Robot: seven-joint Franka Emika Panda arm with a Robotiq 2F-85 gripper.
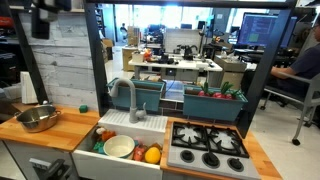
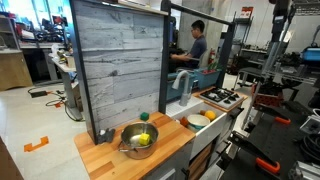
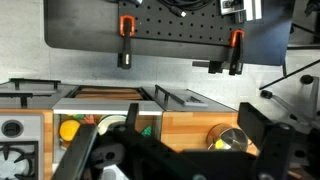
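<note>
My gripper hangs high above the counter with its fingers open and nothing between them. Below it in the wrist view is a metal pot [image 3: 228,139] on the wooden counter. Exterior view 2 shows the pot [image 2: 138,141] with a yellow item [image 2: 142,139] inside. In the sink basin [image 1: 92,141] sit a pale bowl [image 1: 119,146], an orange-yellow item [image 1: 153,155] and some red things. A stove [image 1: 210,148] with black grates is to the right of the sink in exterior view 1.
A faucet [image 1: 131,99] rises behind the basin. A small green item [image 1: 83,109] lies on the counter near the pot. Teal planter boxes [image 1: 212,104] line the back, and a tall grey board [image 2: 130,72] stands behind the pot. Free wood shows between pot and sink.
</note>
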